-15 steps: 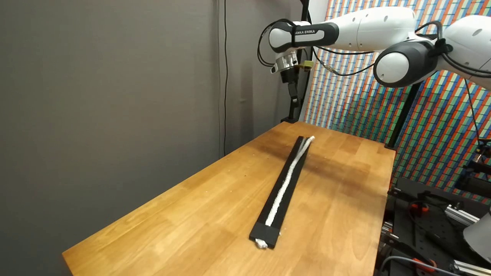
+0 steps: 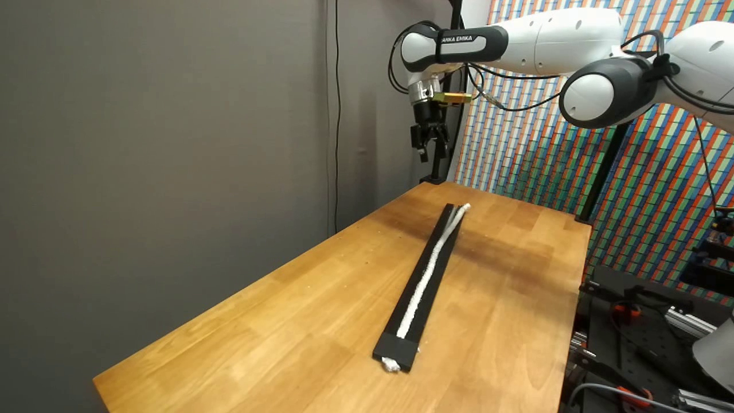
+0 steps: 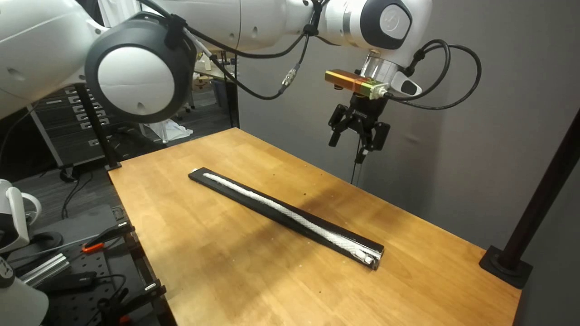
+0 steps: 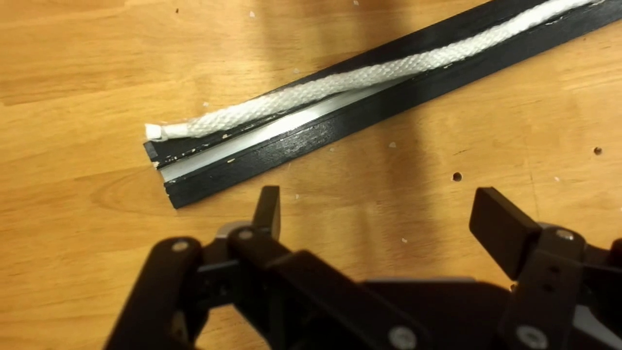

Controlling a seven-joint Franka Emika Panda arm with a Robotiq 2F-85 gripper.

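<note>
A white braided rope (image 2: pixel 428 272) runs along a long black channel (image 3: pixel 261 212) lying on the table. Toward one end the rope (image 4: pixel 268 105) leaves the groove and rests on the channel's side wall, so the pale groove floor shows bare there. At the opposite end, a black cover crosses the rope, and a short white tip sticks out past it in exterior view 1. My gripper (image 3: pixel 349 146) hangs well above the table, near its far edge. Its fingers (image 4: pixel 268 211) are spread wide, with only table between them in the wrist view.
The wooden table (image 2: pixel 289 310) is clear on both sides of the channel. A grey wall (image 2: pixel 172 137) stands along one long edge. Black posts (image 3: pixel 524 201) rise at the table's corners. Clamps and tools (image 3: pixel 92 266) sit on a lower surface beside it.
My gripper has turned about its wrist, so both fingers now show spread apart in exterior view 1. The hand has also straightened to point more directly down. Rope and channel have not moved.
</note>
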